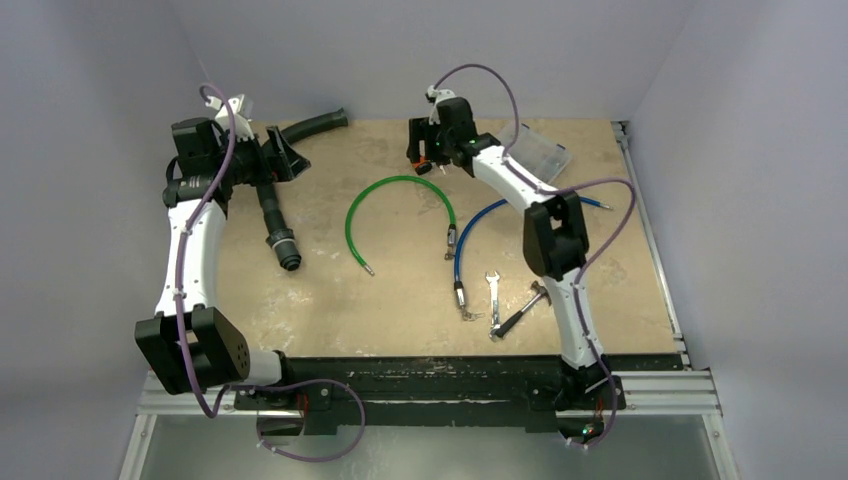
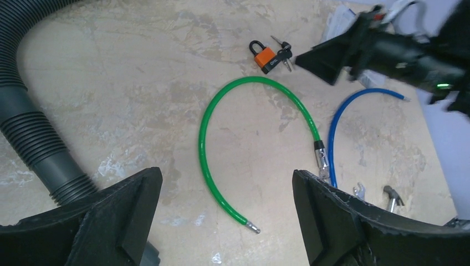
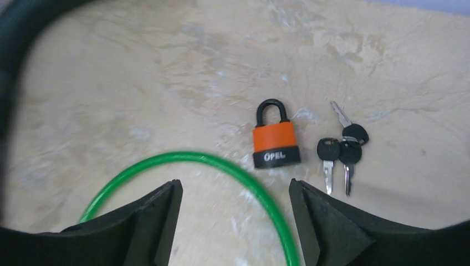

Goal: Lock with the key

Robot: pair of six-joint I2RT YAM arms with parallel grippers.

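Note:
An orange and black padlock (image 3: 275,145) lies flat on the table, its black shackle seated in the body at both ends. Beside it, apart from the lock in the right wrist view, lie three black-headed keys (image 3: 349,151) bunched together. Above both hangs my right gripper, its fingers apart and nothing between them; from the top it covers most of the lock. My left gripper (image 1: 285,155) hovers over the table's left side, open and empty. The padlock (image 2: 265,57) and keys (image 2: 285,54) also show at the top of the left wrist view.
A green hose (image 1: 352,215) curves just in front of the padlock. A clear plastic box (image 1: 537,153) stands behind the right arm. A blue hose (image 1: 458,250), a wrench (image 1: 494,295) and a hammer (image 1: 522,312) lie front right; a thick dark hose (image 1: 272,210) is at left.

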